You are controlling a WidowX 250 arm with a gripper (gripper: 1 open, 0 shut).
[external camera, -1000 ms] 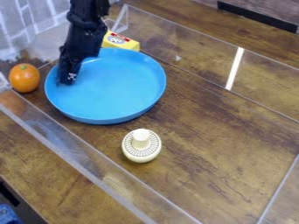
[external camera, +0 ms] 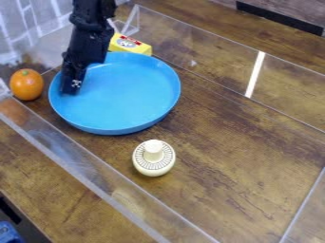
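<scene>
The black gripper reaches down at the left rim of a large blue plate, its tip low by the rim. The gripper is shut; whether anything thin is between its fingers is too small to tell. An orange fruit sits just left of the plate.
A yellow box lies behind the plate. A white cylindrical object with a knob stands in front of it. The wooden table is clear on the right. A transparent strip runs along the left side.
</scene>
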